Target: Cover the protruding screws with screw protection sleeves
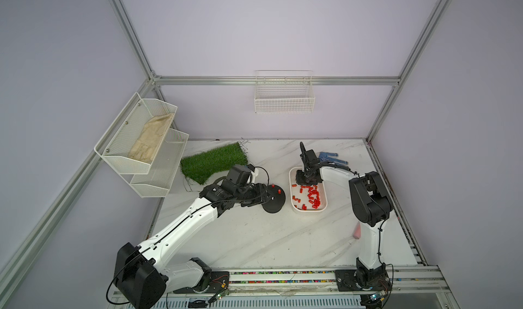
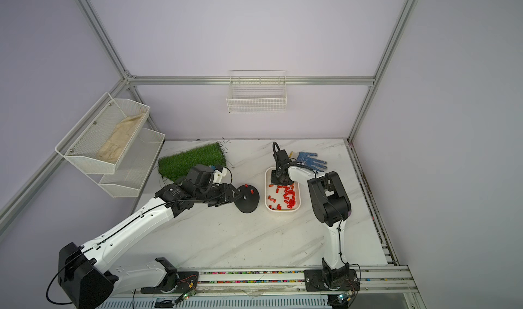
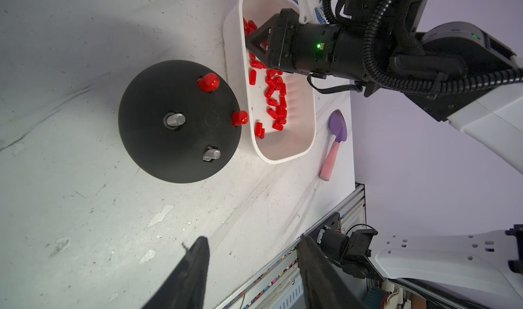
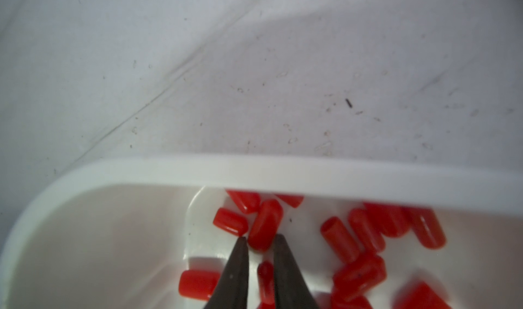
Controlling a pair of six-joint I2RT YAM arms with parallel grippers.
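Note:
On the table lies a black disc [image 3: 147, 145] with two bare metal screws [image 3: 175, 120] and two red-capped posts [image 3: 209, 82]. Loose red sleeves [image 3: 271, 102] fill part of the white bin [image 3: 287, 155] beside it. Over the disc's left side my left gripper stands open and empty. Down inside the bin, my right gripper is shut on a red sleeve [image 4: 266, 221], whose near end shows between the fingertips. Another sleeve [image 4: 265, 280] shows lower in the gap; whether it is touched, I cannot tell.
A green turf mat [image 1: 213, 161] lies at the back left, a blue glove [image 2: 311, 160] behind the bin. A purple-and-pink scoop [image 3: 333, 145] rests to the right. The table's front middle is clear. The bin wall stands between right gripper and disc.

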